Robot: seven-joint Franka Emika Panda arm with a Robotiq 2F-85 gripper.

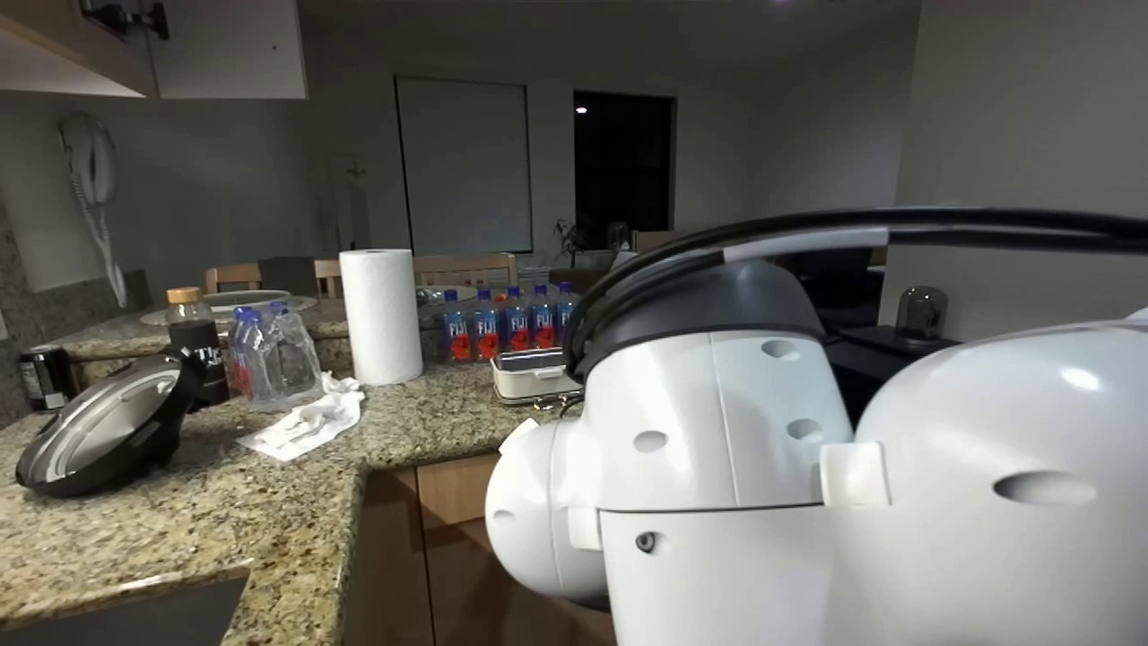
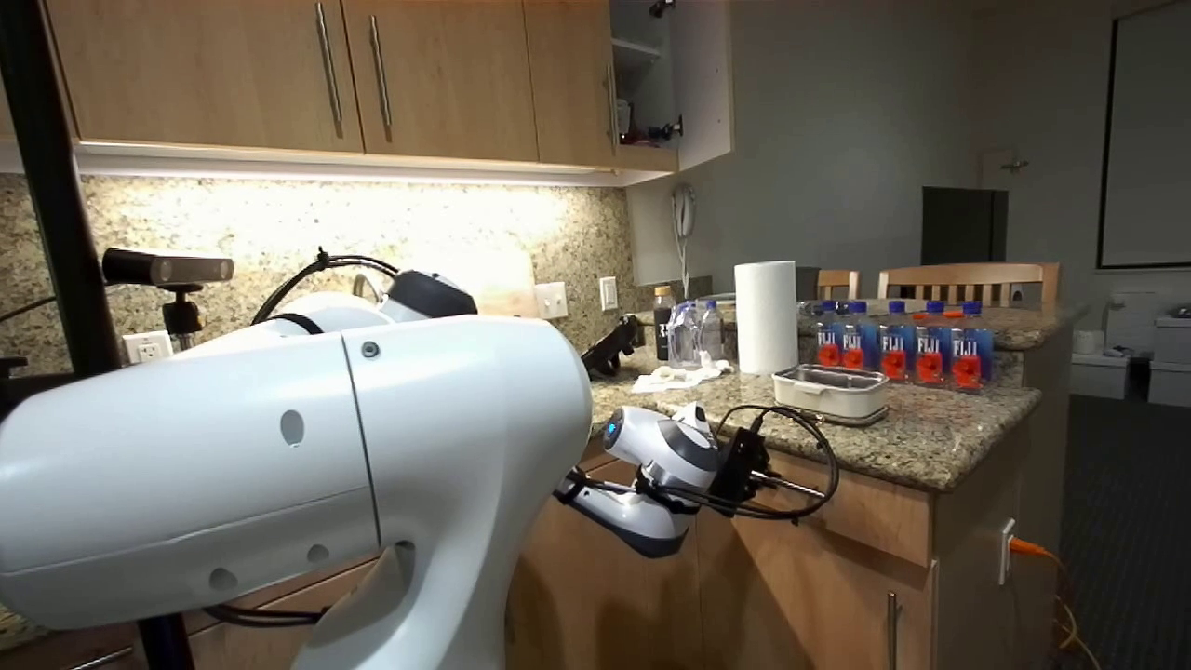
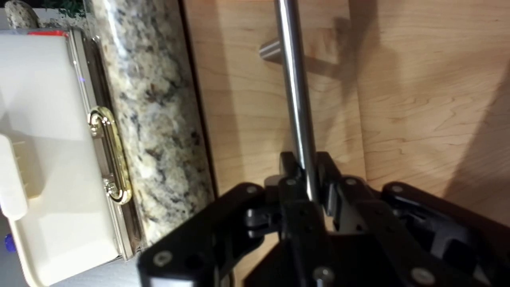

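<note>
In the wrist view, a slim metal bar handle (image 3: 295, 86) stands off a light wood drawer front (image 3: 248, 95) on a short post. My gripper is shut on this handle, its black fingers (image 3: 288, 167) lying on either side of the bar. The second exterior view shows the gripper (image 2: 770, 478) low in front of the cabinets, just under the counter edge, at the bar's near end. The arm hides the gripper and the handle in the first exterior view.
Granite countertop (image 3: 155, 119) runs close beside the gripper. On it, near the edge, sits a cream container (image 2: 832, 391) on a tray with a gold handle (image 3: 112, 155). Behind are a paper towel roll (image 2: 766, 318) and several water bottles (image 2: 893, 346).
</note>
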